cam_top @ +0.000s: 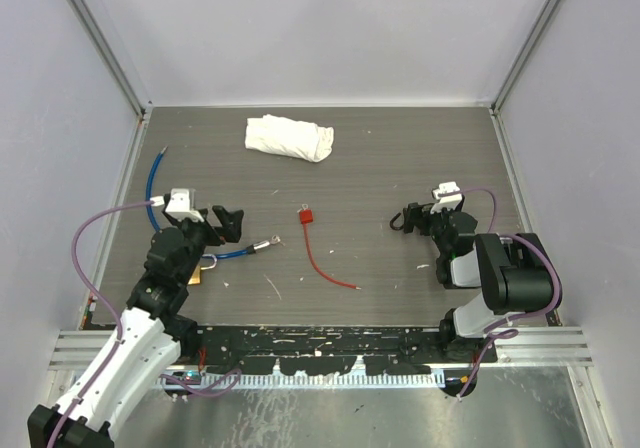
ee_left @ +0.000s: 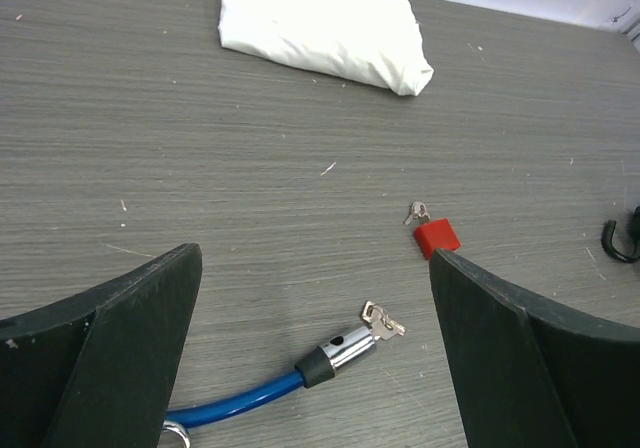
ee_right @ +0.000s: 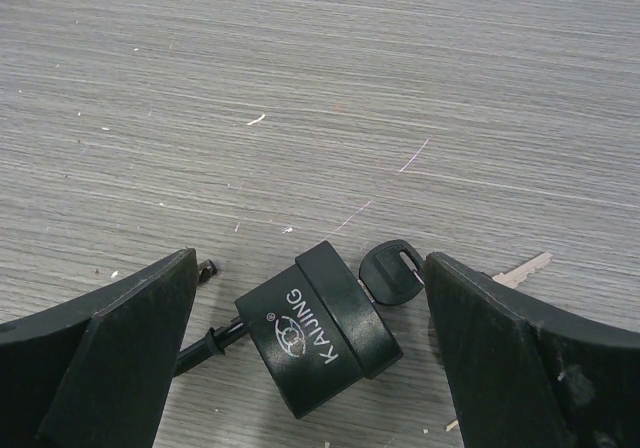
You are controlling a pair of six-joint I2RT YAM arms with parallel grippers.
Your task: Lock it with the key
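A black lock (ee_right: 308,328) marked KAIJING lies on the table in the right wrist view, with a black-headed key (ee_right: 391,272) at its end. My right gripper is open above it, the lock lying in the span between its fingers; whether they touch it cannot be told. Another silver key (ee_right: 524,270) pokes out behind the right finger. My left gripper hangs open over the table, nothing in it. Below it lies a blue cable lock (ee_left: 240,403) with silver keys (ee_left: 382,321) at its metal end. A red lock (ee_left: 437,236) with a small key (ee_left: 418,212) lies farther right.
A folded white cloth (cam_top: 289,138) lies at the back. The red lock's cable (cam_top: 318,265) curves toward the front. A brass padlock (cam_top: 194,276) is partly hidden by the left arm. Between cloth and right arm the table is bare.
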